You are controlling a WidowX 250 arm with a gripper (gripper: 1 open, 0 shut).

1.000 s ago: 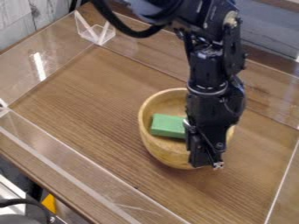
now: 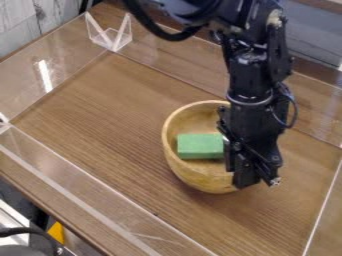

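Observation:
A round yellow bowl (image 2: 181,160) sits on the wooden table with a green block (image 2: 201,146) inside its left part. My black gripper (image 2: 251,165) reaches down over the bowl's right side, its lower end at or just inside the rim. The arm hides the right part of the bowl and whatever is between the fingertips; whether they touch the block cannot be seen.
Bare wooden table (image 2: 94,130) spreads to the left and front. A clear acrylic holder (image 2: 110,30) stands at the back left. A dark cable lies at the lower left edge.
The gripper has shifted slightly to the right and turned a little. The green block sits about where it was, more of it showing.

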